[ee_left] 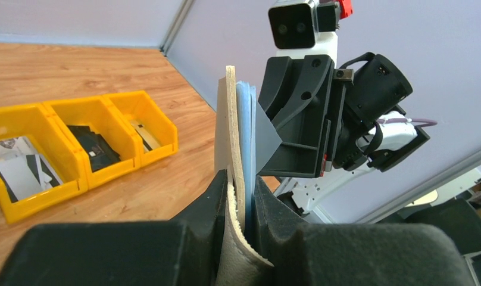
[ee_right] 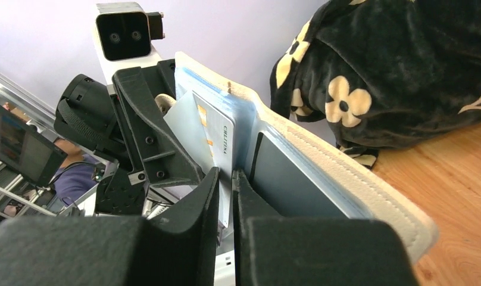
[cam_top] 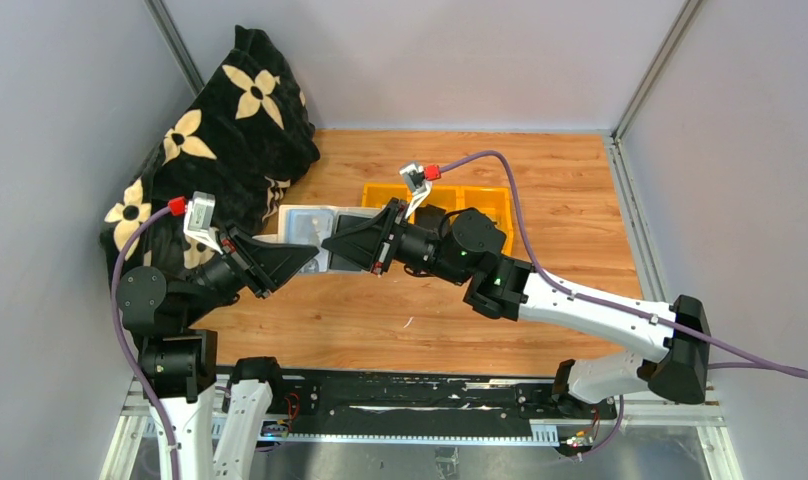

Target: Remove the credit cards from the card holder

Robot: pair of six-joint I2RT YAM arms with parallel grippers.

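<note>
The open card holder [cam_top: 298,222], tan outside with clear blue sleeves, is held up between my grippers. My left gripper is shut on it, seen edge-on in the left wrist view. My right gripper has its fingertips close together on a white card [ee_right: 213,131] at the sleeves' left part; whether they are closed on it is unclear. A dark card [ee_right: 291,182] sits in the clear sleeve beside it. The right fingers hide the lower part of the holder's middle.
A yellow three-compartment bin [ee_left: 71,182] holding cards and papers stands on the wooden table [cam_top: 450,330] behind the arms. A black flowered cushion [cam_top: 220,130] fills the back left. The table front is clear.
</note>
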